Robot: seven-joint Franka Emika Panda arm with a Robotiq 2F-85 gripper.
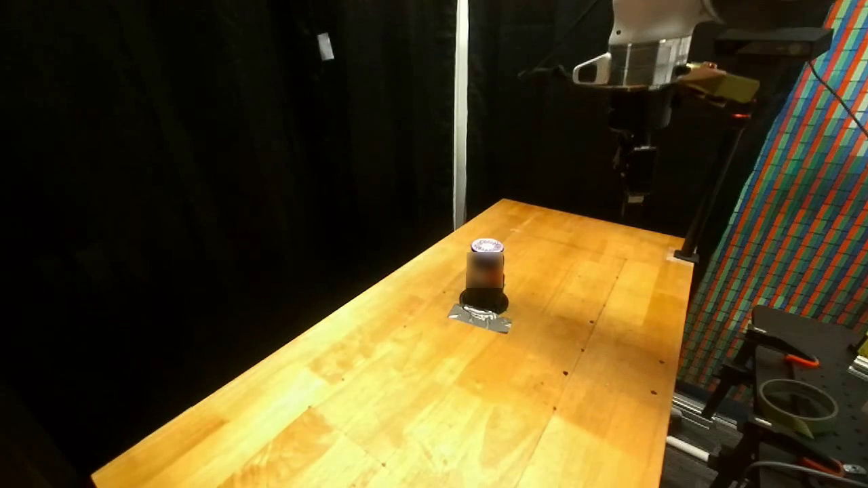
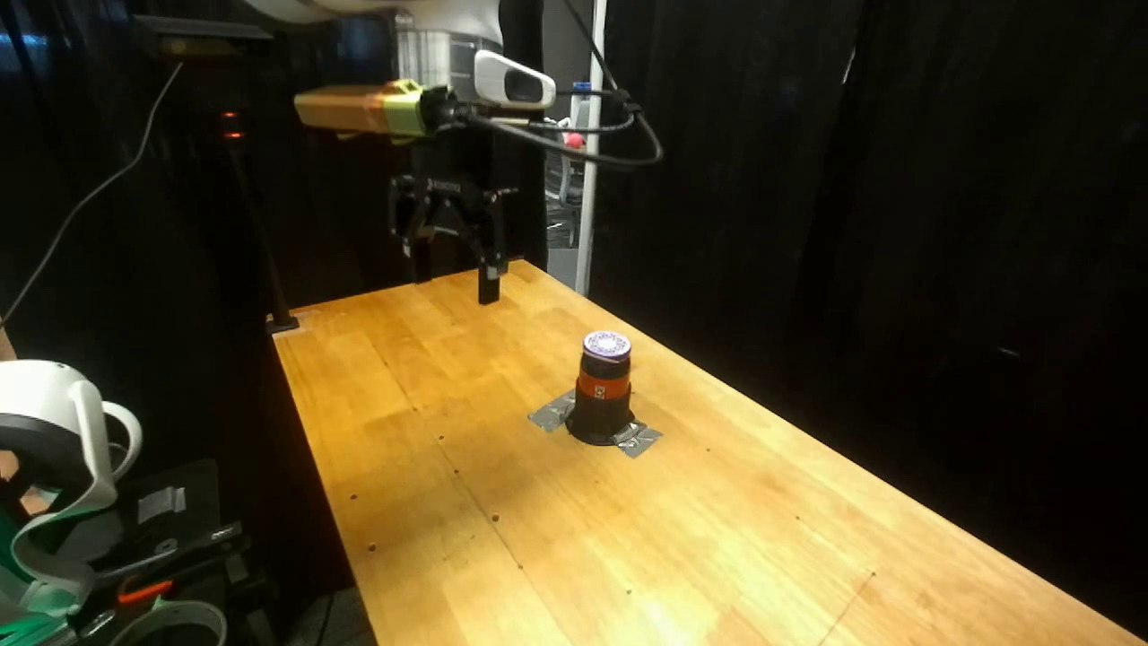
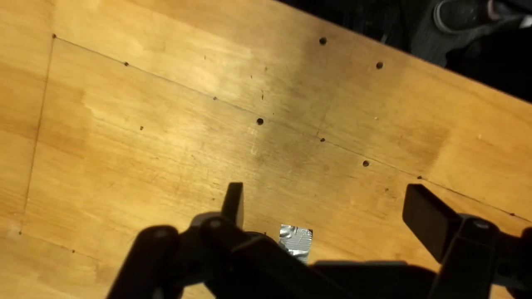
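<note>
A dark jar (image 2: pixel 604 366) with an orange-red band and a white-and-purple patterned lid (image 1: pixel 487 245) stands upright in a black round base (image 2: pixel 598 422). Silver tape (image 1: pixel 480 318) lies across the base's edge and onto the wooden table. High over the middle of the table, well above the jar, hangs my gripper (image 2: pixel 456 282). Its fingers are spread wide in the wrist view, where the gripper has wood and a bit of silver tape below its gap. A piece of the tape (image 3: pixel 297 240) shows there, while the jar is mostly or wholly hidden behind the gripper's body.
The wooden table (image 1: pixel 423 382) is otherwise clear. A dark pole (image 1: pixel 709 195) rises at its far corner. Beside the table, a black cart (image 1: pixel 801 341) carries a tape roll (image 1: pixel 797 404) and clamps. Black curtains hang along the other side.
</note>
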